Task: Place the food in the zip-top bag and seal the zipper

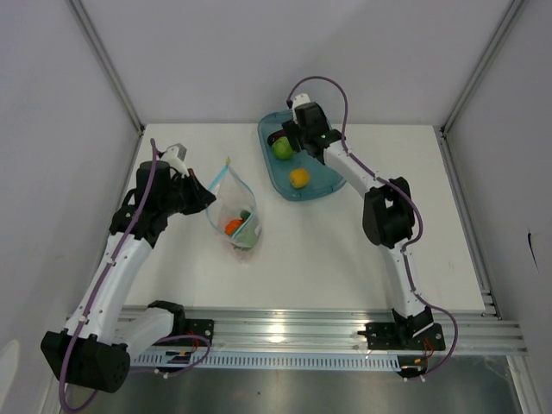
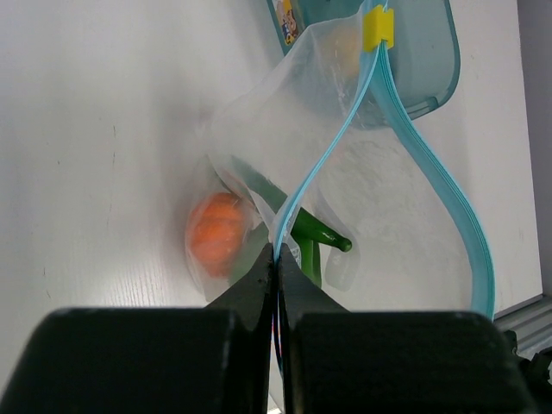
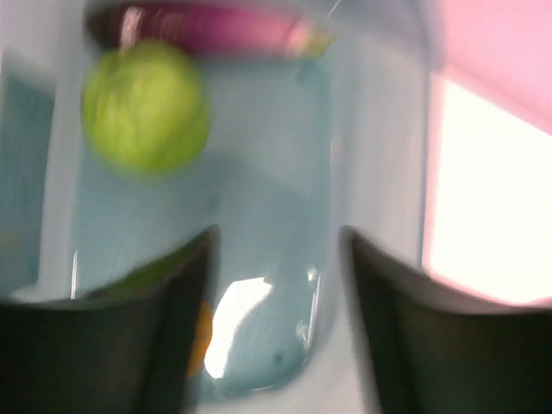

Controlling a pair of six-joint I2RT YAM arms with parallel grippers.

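A clear zip top bag with a light-blue zipper stands open at left-centre. Inside are an orange, ridged food piece and a green pepper. My left gripper is shut on the bag's blue edge. In the blue bin lie a round green food, a purple eggplant and a yellow-orange round food. Over the bin's far part is my right gripper, its fingers apart with nothing seen between them. The right wrist view is badly blurred.
A yellow slider sits on the zipper at its far end. The bin's near rim stands behind and right of the bag. Bare white table lies to the right and in front.
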